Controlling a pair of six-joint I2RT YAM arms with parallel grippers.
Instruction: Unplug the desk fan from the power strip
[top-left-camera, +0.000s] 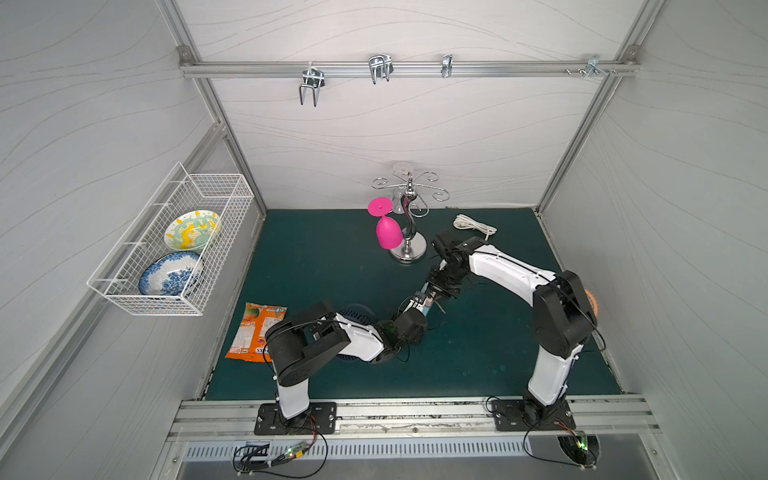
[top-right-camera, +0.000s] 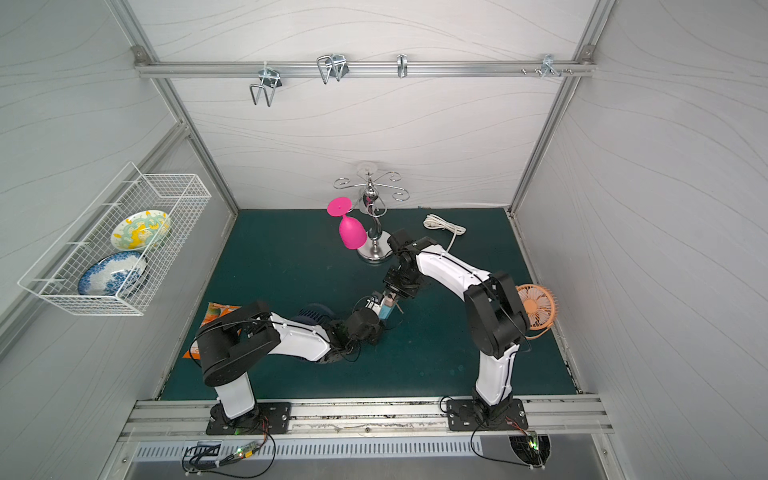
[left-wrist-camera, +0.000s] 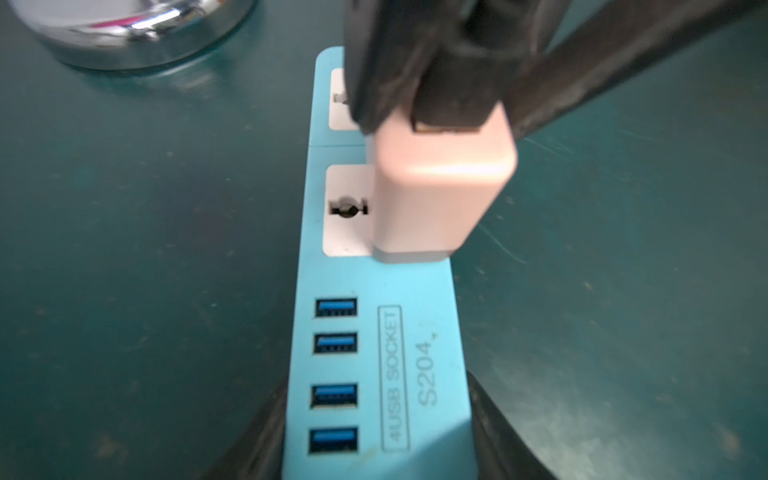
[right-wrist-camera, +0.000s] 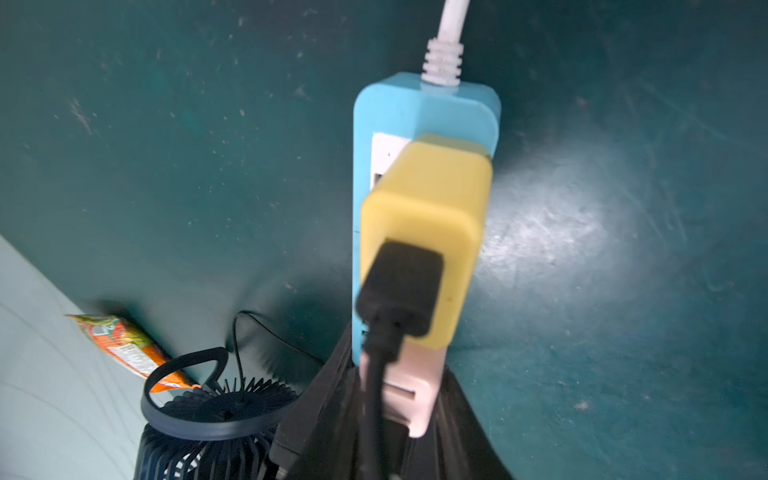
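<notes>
My left gripper is shut on the near end of the light blue power strip (left-wrist-camera: 384, 276), with its USB ports between the fingers. A pale pink adapter (left-wrist-camera: 440, 188) sits on the strip, with a black plug (left-wrist-camera: 456, 112) in its top. The right gripper's dark fingers (left-wrist-camera: 388, 64) stand at either side of this adapter's top; whether they grip it is unclear. A yellow adapter (right-wrist-camera: 424, 200) with a black cable stands farther along the strip. At the table's right edge stands an orange fan (top-right-camera: 537, 308). Which adapter its cord reaches is hidden.
A chrome stand (top-left-camera: 409, 248) with a pink goblet (top-left-camera: 389, 233) is close behind the strip. Beneath the left arm lies a round dark slatted object (right-wrist-camera: 232, 408). An orange packet (top-left-camera: 257, 332) lies at left. The front right of the table is clear.
</notes>
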